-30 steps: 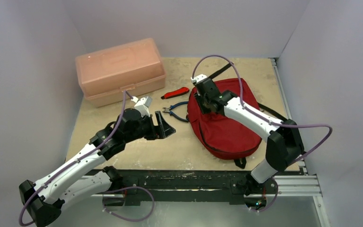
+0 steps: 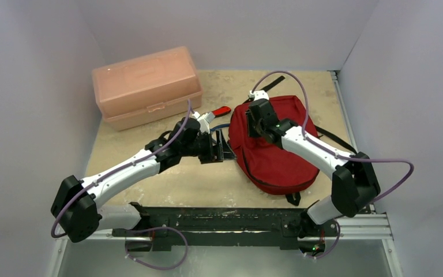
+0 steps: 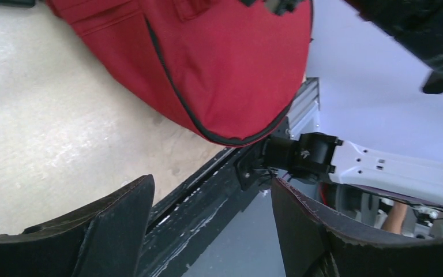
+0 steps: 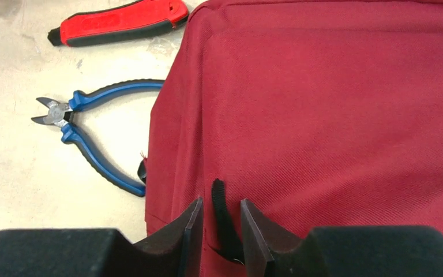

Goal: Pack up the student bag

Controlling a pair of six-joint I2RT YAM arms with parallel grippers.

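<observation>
The red bag (image 2: 282,164) lies on the right half of the table, its dark zipper curving round the near side. Over its upper left part hangs my right gripper, open and empty; a black pull tab (image 4: 222,213) on the fabric shows between its fingers. At the bag's left edge, my left gripper (image 2: 226,145) is open with nothing between its fingers. Left of the bag lie the blue-handled cutters (image 4: 101,115), spread open, handle ends against the bag's edge. Behind them is a red and black utility knife (image 4: 124,23). In the top view my left arm partly covers both tools.
A closed, translucent orange box (image 2: 147,86) stands at the table's back left. Black straps (image 2: 274,84) stick out from the bag's back and sides. The table (image 2: 190,187) is bare at the front left.
My left gripper has moved right, up to the bag's left edge. After a short swing left, the right gripper has shifted right over the bag. Bag and tools have not visibly moved.
</observation>
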